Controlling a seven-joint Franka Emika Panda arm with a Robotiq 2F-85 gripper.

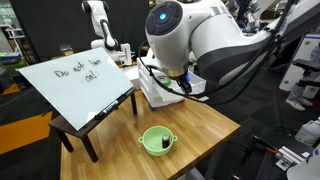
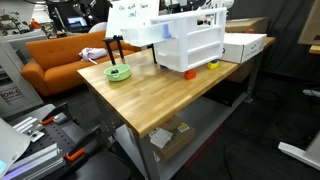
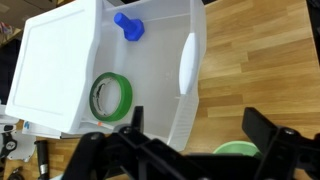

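Observation:
My gripper is open above the table, and no object shows between its fingers. Below it in the wrist view, a white bin [image 3: 150, 60] with a pale interior holds a green tape roll [image 3: 111, 97] and a blue object [image 3: 129, 27]. The rim of a green bowl [image 3: 237, 148] appears between the fingers, lower down on the tabletop. From the first exterior view, the two-handled bowl [image 1: 148, 146] stands near the front of the table with a dark, light-ended item [image 1: 167, 142] in it. The arm partly covers the bin there.
A tilted white board [image 1: 80, 85] with handwriting stands left of the bowl. Beside the white bin [image 2: 192, 42] lie a red item [image 2: 190, 74] and a yellow item [image 2: 213, 65]. Bare wood [image 2: 150, 97] fills the table's front half.

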